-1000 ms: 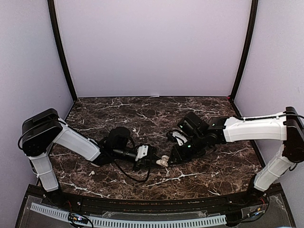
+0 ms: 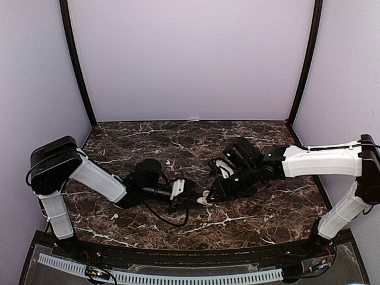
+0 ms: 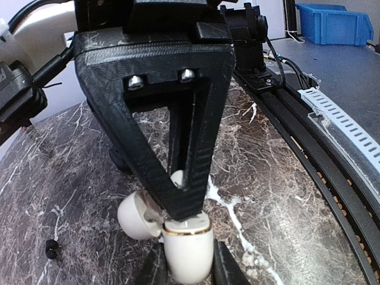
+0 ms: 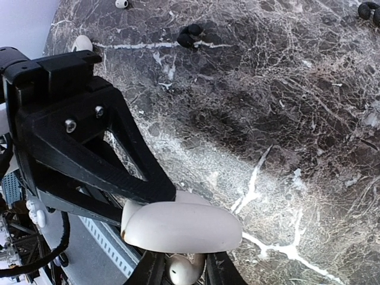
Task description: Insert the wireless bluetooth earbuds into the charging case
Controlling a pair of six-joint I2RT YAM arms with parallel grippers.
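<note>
The white charging case (image 3: 189, 252) with a gold rim is held upright in my left gripper (image 2: 191, 199) near the middle of the table, its lid (image 3: 133, 217) swung open to the side. My right gripper (image 2: 212, 196) is directly over the case, its black fingertips at the opening in the left wrist view, where they hide what is inside. Whether they grip anything is unclear. In the right wrist view the lid (image 4: 181, 225) shows just above my right gripper's tips, with a small white rounded piece (image 4: 181, 270) visible beneath it.
The marble table (image 2: 178, 142) is mostly clear at the back. Small black objects (image 4: 187, 37) and white pieces (image 4: 122, 3) lie loose on it. A rail runs along the front edge, and a blue bin (image 3: 332, 24) stands off the table.
My right gripper and arm have shifted slightly upward in the top view over the case. My left gripper looks unmoved.
</note>
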